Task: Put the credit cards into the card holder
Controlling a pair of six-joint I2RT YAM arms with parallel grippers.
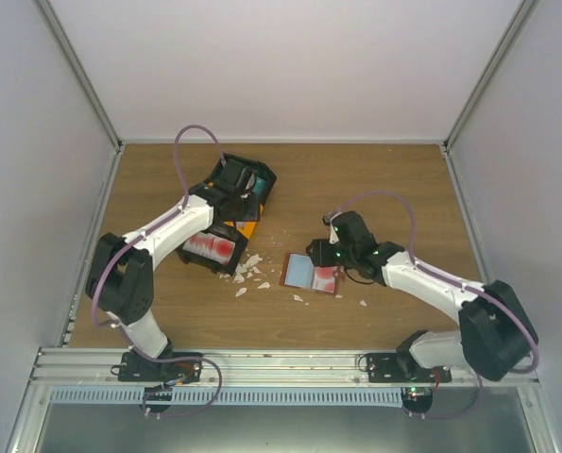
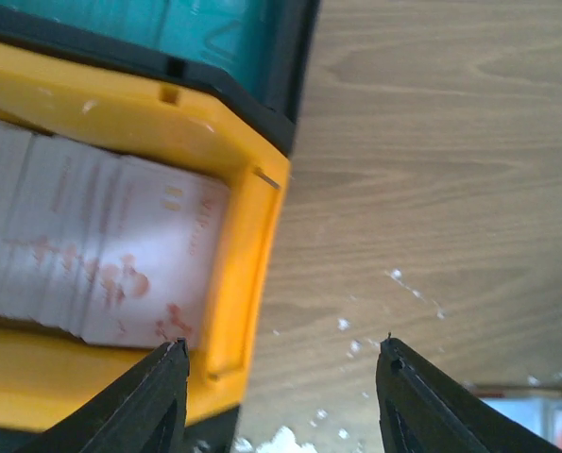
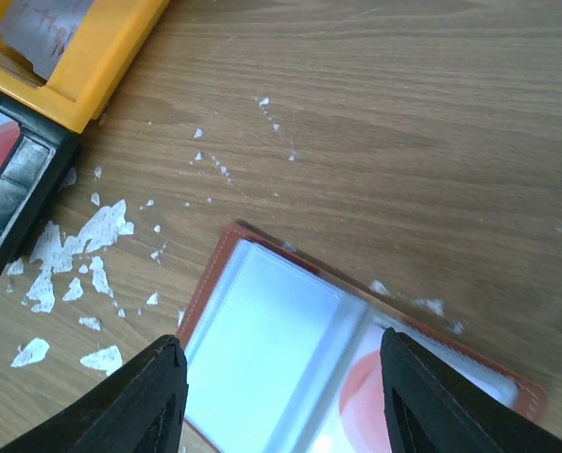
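The card holder [image 1: 299, 271] lies flat and spread on the table, brown-edged with pale inner sides; a red-and-white area, perhaps a card [image 3: 361, 396], shows on its right half. Over its right side hovers my right gripper, fingers parted and empty. My left gripper is open too, above the right end of a yellow bin [image 2: 247, 274], with nothing between its fingers. Pale cards [image 2: 101, 236] with reddish prints lie in that bin. Red-and-white cards [image 1: 210, 247] sit in the black bin nearer the front.
A black bin with teal contents [image 2: 219, 38] stands behind the yellow one. White flakes of worn table surface [image 3: 82, 245] are scattered between bins and holder. The table's back right is clear.
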